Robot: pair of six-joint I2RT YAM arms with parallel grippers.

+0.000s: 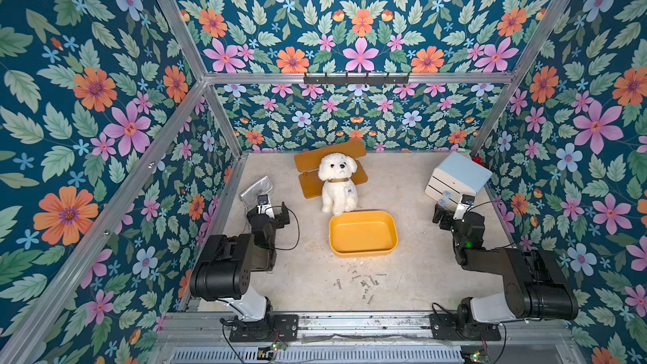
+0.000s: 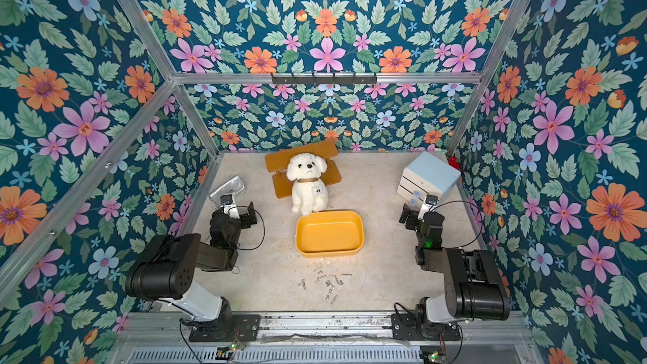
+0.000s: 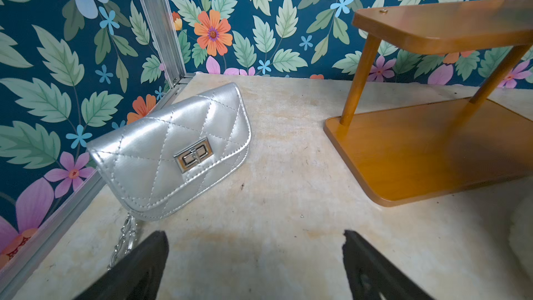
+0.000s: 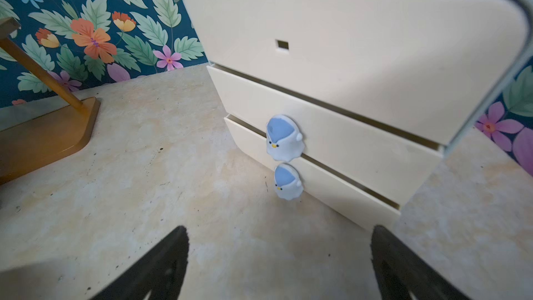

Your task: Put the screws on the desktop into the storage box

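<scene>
Several small screws (image 1: 367, 281) (image 2: 329, 281) lie scattered on the bare desktop in front of a yellow rectangular box (image 1: 363, 246) (image 2: 329, 246), which looks empty in both top views. My left gripper is open with nothing between its fingers, over the left of the desk in front of a silver quilted bag (image 3: 166, 155). My right gripper is open and empty at the right, facing a white drawer cabinet (image 4: 349, 55) with penguin knobs.
A white plush dog (image 1: 339, 188) sits behind the yellow box, in front of a two-tier wooden shelf (image 3: 422, 139). A red object (image 2: 453, 160) is partly hidden behind the cabinet. The desk between each gripper and the box is clear.
</scene>
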